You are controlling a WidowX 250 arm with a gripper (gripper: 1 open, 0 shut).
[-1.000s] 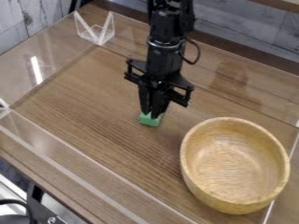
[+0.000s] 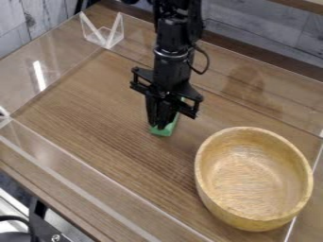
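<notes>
The black arm hangs from the top centre, with my gripper (image 2: 161, 115) low over a small green object (image 2: 163, 129) on the wooden table. The object is mostly hidden behind the gripper, and whether the fingers touch or hold it cannot be told.
A large empty light wooden bowl (image 2: 252, 180) fills the lower right. The wooden table (image 2: 76, 142) is mostly clear to the left. Clear plastic pieces are at the left edge and upper left.
The gripper has shifted a little since about a second ago.
</notes>
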